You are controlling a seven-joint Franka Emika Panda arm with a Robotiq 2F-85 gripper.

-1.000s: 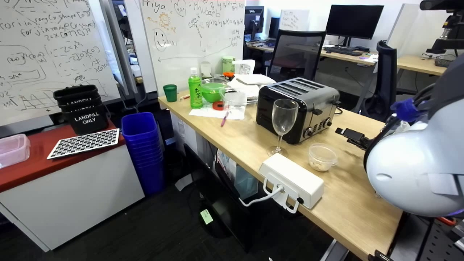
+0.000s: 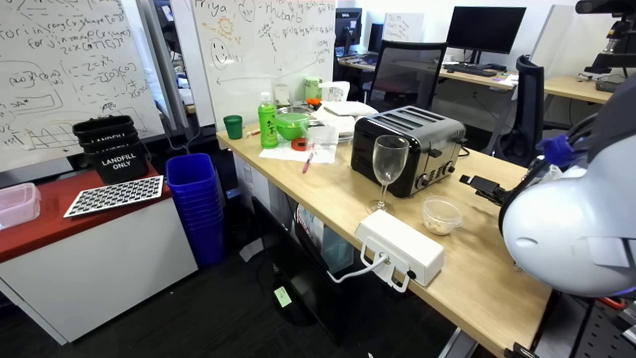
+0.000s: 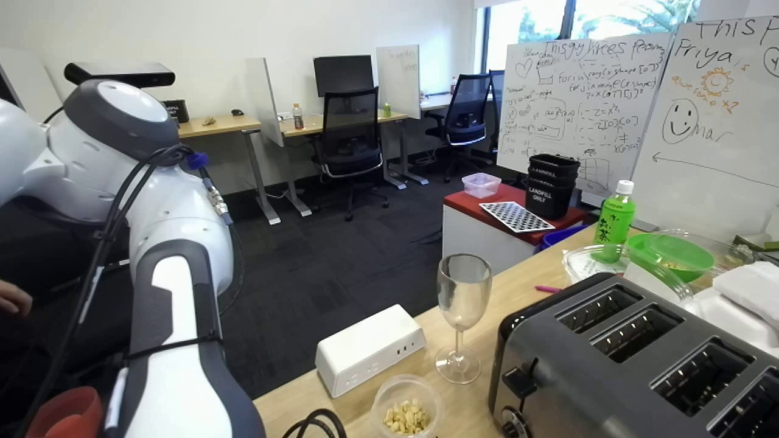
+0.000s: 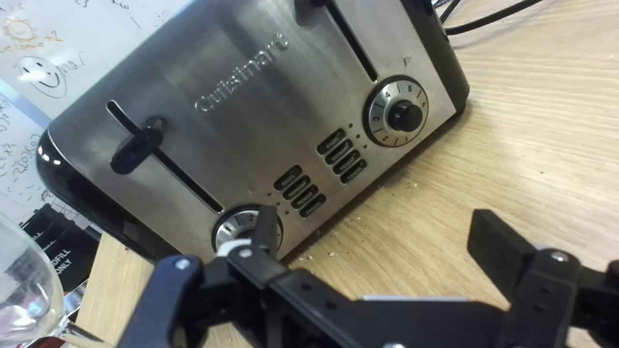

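Observation:
In the wrist view my gripper stands open, its two dark fingers wide apart with only bare table showing between them. A steel-and-black toaster (image 4: 232,133) fills the upper part of that view, its levers and dials facing me. One finger overlaps the nearer dial in the picture; whether they touch I cannot tell. From the first exterior view, my gripper's dark tip shows right of the toaster (image 2: 387,152), apart from it, with the rest hidden behind the arm. Beside the toaster a clear wine glass (image 2: 390,162) stands upright.
Near the table's front edge lie a white power box (image 2: 400,244) and a small clear cup (image 2: 441,216) with pale pieces inside. A green bottle (image 2: 268,122), a green bowl (image 2: 290,126) and a green cup (image 2: 233,127) stand at the far end. Wood in front of the dials is clear.

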